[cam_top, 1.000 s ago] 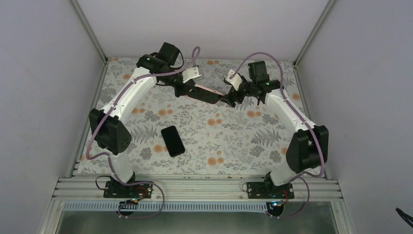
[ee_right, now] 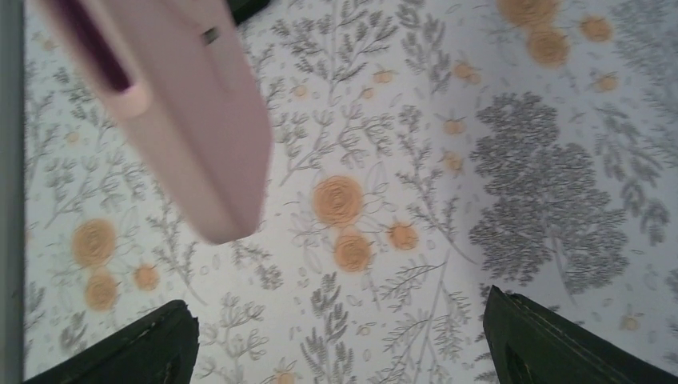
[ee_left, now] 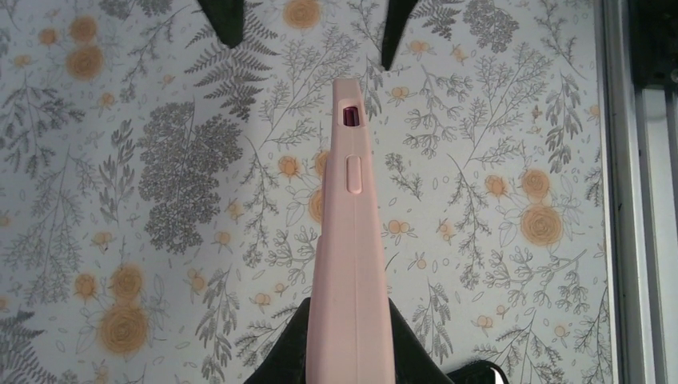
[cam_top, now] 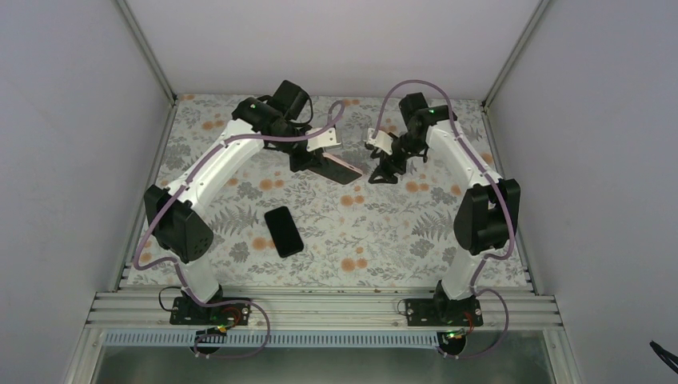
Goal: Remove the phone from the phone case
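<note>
The pink phone case (ee_left: 352,240) is seen edge-on in the left wrist view, with a cutout and button in its side. In the top view its dark flat face (cam_top: 336,170) shows; whether that is a phone screen or the case's inside, I cannot tell. My left gripper (cam_top: 308,158) is shut on its left end, above the table. The right gripper stands open and empty, just right of the case's free end. Its two dark fingertips (ee_left: 222,24) appear beyond the case in the left wrist view.
A black phone-like slab (cam_top: 284,232) lies flat on the flower-patterned table (cam_top: 392,248), left of centre. The front right of the table is clear. Side walls (cam_top: 592,160) and a metal rail bound the space.
The right gripper was at the case's free end and has drawn away to the right, leaving a gap. The left gripper has shifted slightly toward the front right, and the held case is tilted more.
</note>
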